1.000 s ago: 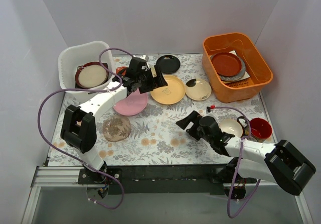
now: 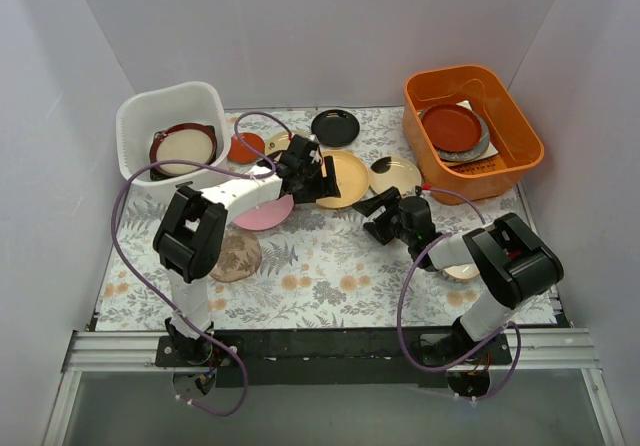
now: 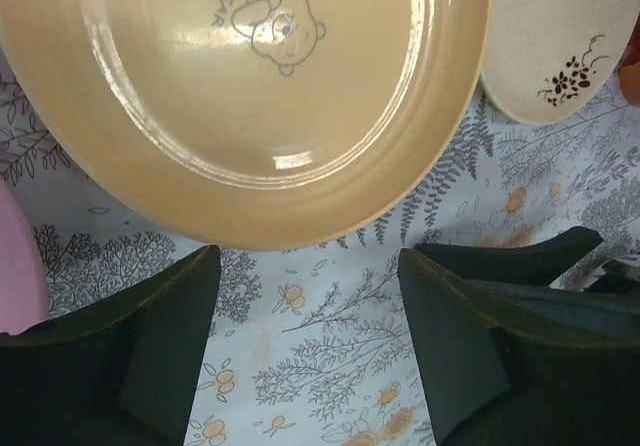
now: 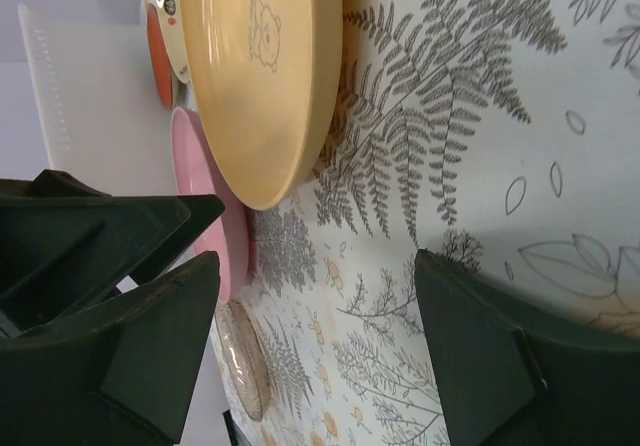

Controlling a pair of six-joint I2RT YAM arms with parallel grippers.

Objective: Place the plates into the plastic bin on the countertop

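A yellow plate with a bear print [image 2: 346, 176] lies mid-counter; my left gripper [image 2: 323, 174] hangs over its near side, part open and empty. In the left wrist view the plate [image 3: 240, 86] fills the top, beyond both fingertips. My right gripper [image 2: 375, 212] is open just in front of that plate and a small cream plate [image 2: 395, 171], nothing between its fingers. A pink plate [image 2: 262, 216] and brown plate [image 2: 234, 256] lie left. An orange bin [image 2: 516, 142] at back right and a white bin [image 2: 135, 131] at back left both hold plates.
A black plate [image 2: 335, 126] and red plate [image 2: 243, 148] lie at the back. A pale plate [image 2: 460, 271] at right is partly hidden by my right arm. The front middle of the counter is clear.
Both arms have moved: the left gripper slightly right and down in the top view, the right gripper up toward the plates, its arm swinging up and left.
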